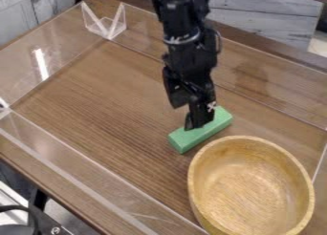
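The black robot arm reaches down from the top of the camera view, its gripper [189,113] low over a mint-green block [200,132], near that block's far end. The gripper's fingers point downward and look spread; whether they touch the block is hard to tell. The block lies diagonally on the wooden table [90,105].
A large yellow oval bowl [250,191] fills the lower right, close to the block. A small clear plastic object [105,19] sits at the top left. A pale wooden board [274,19] borders the back right. The table's left and middle are clear.
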